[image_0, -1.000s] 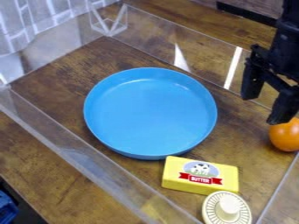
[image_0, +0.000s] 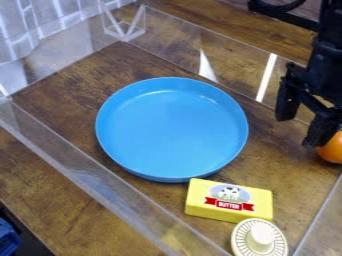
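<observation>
My black gripper (image_0: 305, 117) hangs at the right of the camera view with its fingers open, low over an orange round object (image_0: 330, 147) that is partly hidden behind it and cut off by the right edge. A blue plate (image_0: 170, 128) lies left of the gripper on the wooden surface. A yellow butter box (image_0: 229, 199) sits below the plate, and a white round lidded item (image_0: 259, 239) is beneath that at the bottom edge.
Clear plastic walls (image_0: 80, 196) border the wooden work area (image_0: 60, 105). Bare wood lies left of the plate and between plate and gripper. A dark blue object shows at the lower-left edge.
The gripper has moved slightly right and down over the orange object, covering more of it. The plate, butter box and white item are unchanged.
</observation>
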